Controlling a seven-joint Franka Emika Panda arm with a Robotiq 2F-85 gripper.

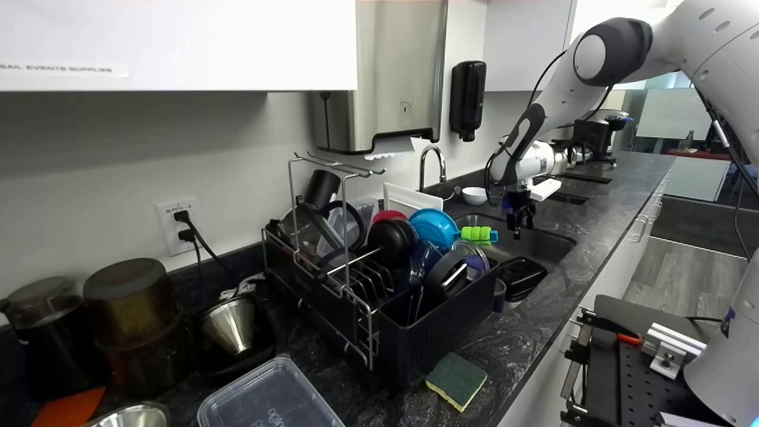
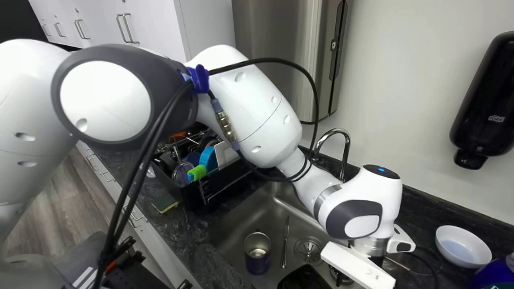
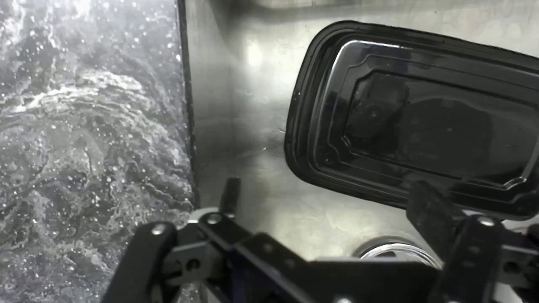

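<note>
My gripper hangs over the steel sink, its two fingers spread wide with only empty space between them. In the wrist view, a black plastic container [image 3: 444, 126] lies in the sink ahead of the fingers; the right finger [image 3: 432, 214] overlaps its near edge in the picture, and I cannot tell whether they touch. A dark blue cup [image 2: 258, 262] stands upright in the sink, with a knife [image 2: 284, 245] beside it. From exterior view 1, the gripper [image 1: 521, 220] appears above the sink, behind the dish rack.
A loaded black dish rack [image 1: 434, 345] borders the sink, with a green sponge [image 1: 457, 381] in front of it. The faucet [image 2: 345, 149] rises at the back wall. A white bowl [image 2: 462, 245] sits on the counter past the arm. Bare dark counter [image 3: 91, 151] runs along one side of the sink.
</note>
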